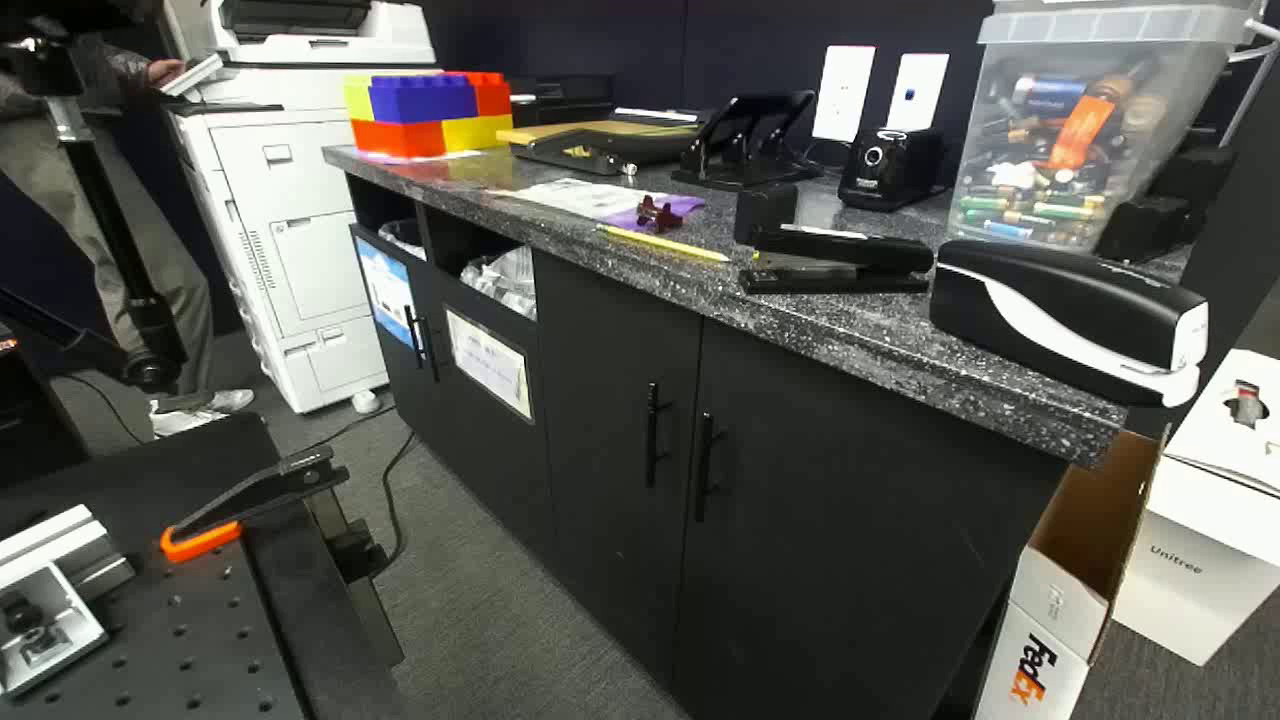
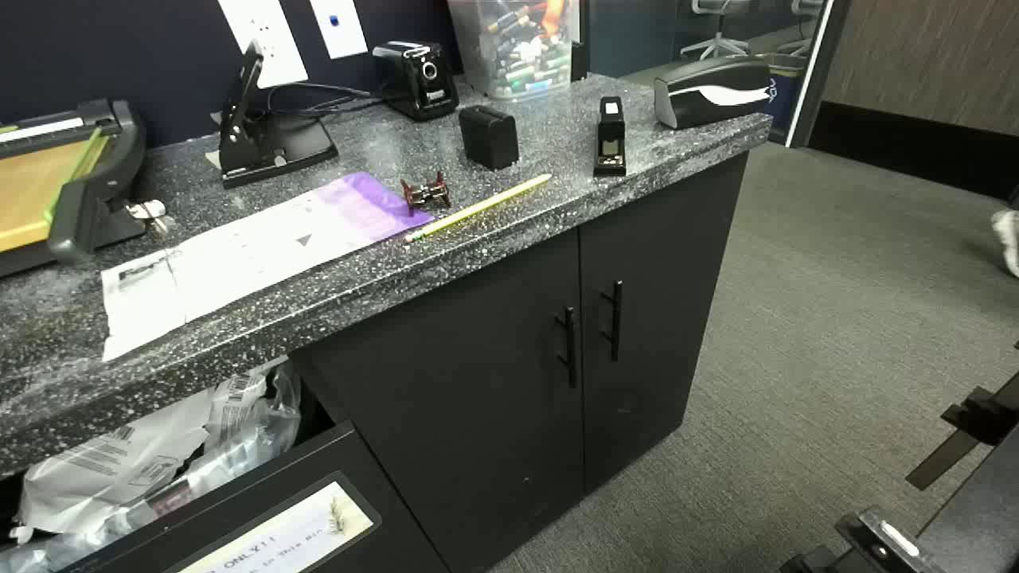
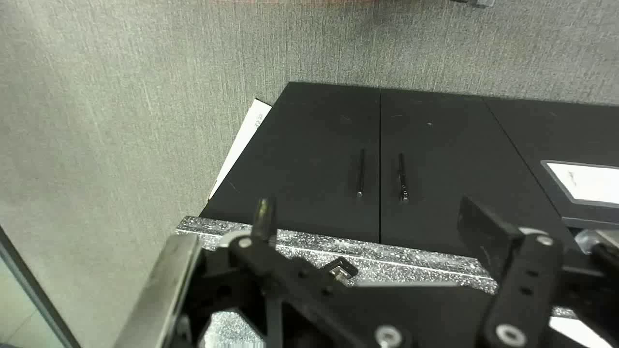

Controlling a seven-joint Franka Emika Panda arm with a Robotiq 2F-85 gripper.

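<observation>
In the wrist view my gripper stands open, its two black fingers (image 3: 265, 217) wide apart with nothing between them. Beyond them are the speckled counter edge and dark cabinet doors. A small dark end piece (image 3: 340, 268), probably the small stapler's, shows on the counter between the fingers. Neither exterior view has the gripper in it. On the counter lie a yellow pencil (image 2: 487, 205), a dark red clip (image 2: 426, 191), a small black stapler (image 2: 609, 138), a black block (image 2: 489, 137) and a large black-and-white stapler (image 2: 714, 92).
A clear bin of batteries (image 1: 1056, 132), a black pencil sharpener (image 1: 890, 166) and a black stand (image 1: 744, 142) occupy the counter's back. Toy blocks (image 1: 426, 114) sit at its far end. Below are cabinet handles (image 2: 616, 320); a FedEx box (image 1: 1056, 600) is on the floor.
</observation>
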